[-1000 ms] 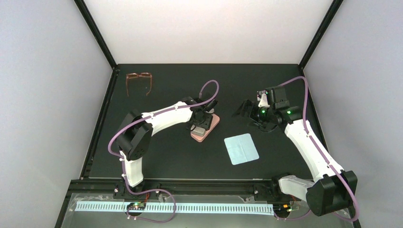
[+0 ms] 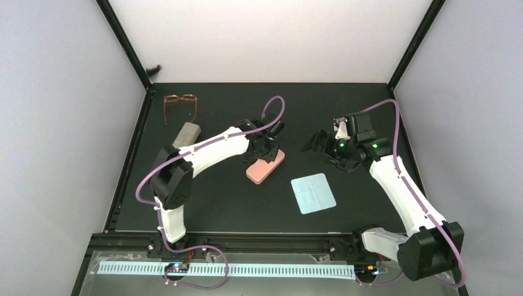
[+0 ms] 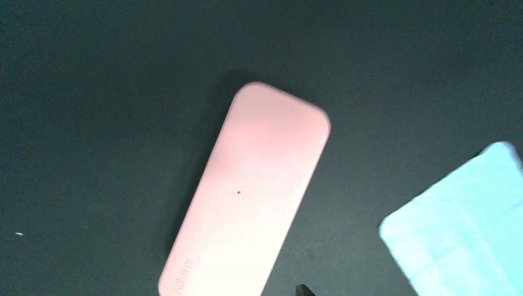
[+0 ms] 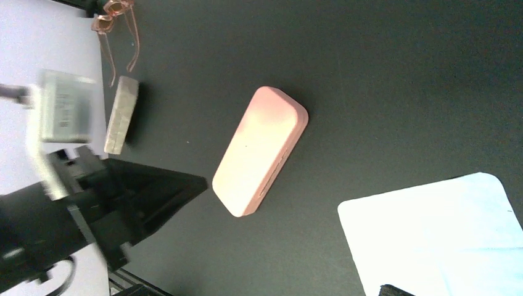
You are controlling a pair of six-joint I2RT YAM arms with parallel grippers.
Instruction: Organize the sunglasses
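Note:
Brown-framed sunglasses (image 2: 180, 98) lie at the back left of the table, temples unfolded toward the front. A grey block-like case (image 2: 187, 134) is just in front of them, beyond the left arm. Near the table's middle rests a pink case (image 2: 265, 166), closed, slanting; its flat top fills much of the left wrist view. Over its left side hangs my left gripper, its dark fingers together and nothing showing between them. My right gripper (image 2: 314, 148) stands open and empty to the right, its tips apart at the bottom of the right wrist view.
A light blue cloth (image 2: 313, 193) lies flat in front of the right gripper, apart from the pink case. The back middle and back right of the dark table (image 2: 308, 98) are clear. Walls (image 2: 111, 92) border the sides.
The grey case was at the left gripper over the pink case; now it is at the left, near the sunglasses. The left gripper has shifted slightly back. The right arm is unmoved.

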